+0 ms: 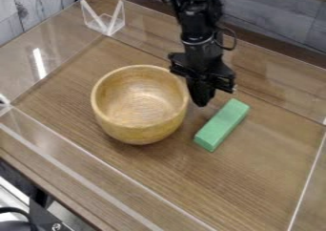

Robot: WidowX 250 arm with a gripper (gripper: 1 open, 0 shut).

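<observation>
The black robot arm reaches down from the top centre, its gripper (pixel 199 92) low beside the right rim of a large wooden bowl (pixel 136 101). The gripper is dark and small; it looks shut, with nothing visible between its fingers. A green rectangular block (pixel 222 123) lies on the wooden table just right of and in front of the gripper, apart from it.
A clear plastic stand sits at the back left. The table (pixel 128 182) is clear at the front and along the right side.
</observation>
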